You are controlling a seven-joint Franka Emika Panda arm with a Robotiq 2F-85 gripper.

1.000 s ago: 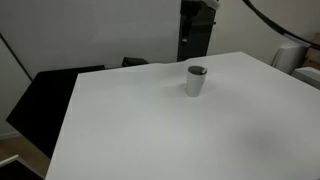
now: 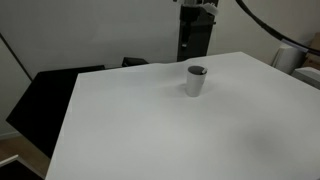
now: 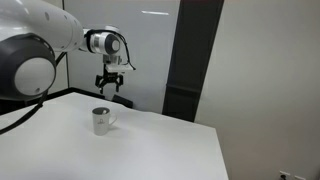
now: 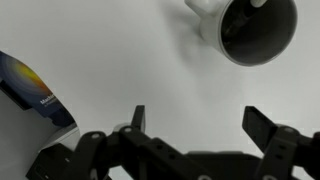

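A white mug [image 2: 195, 84] stands upright on the white table. Its handle shows on the right side in exterior view 2, where the mug [image 3: 101, 122] is left of centre. From above, in the wrist view, the mug [image 4: 212, 28] fills the top right, with a dark, pale-tipped pen-like object [image 4: 240, 16] inside. My gripper is open and empty, its fingers spread at the bottom of that view. Exterior view 2 has the gripper [image 3: 110, 80] above table level, behind the mug and apart from it.
Bare tabletop [image 2: 150, 130] surrounds the mug. Past the table's edge, a box with a colourful print [image 4: 28, 82] shows at the wrist view's left. A dark surface [image 2: 45, 105] lies beyond the table's left side, and a tall dark panel [image 3: 188, 60] stands behind.
The arm's end sits slightly lower at the top of exterior view 1 than before. The mug has stayed in place.
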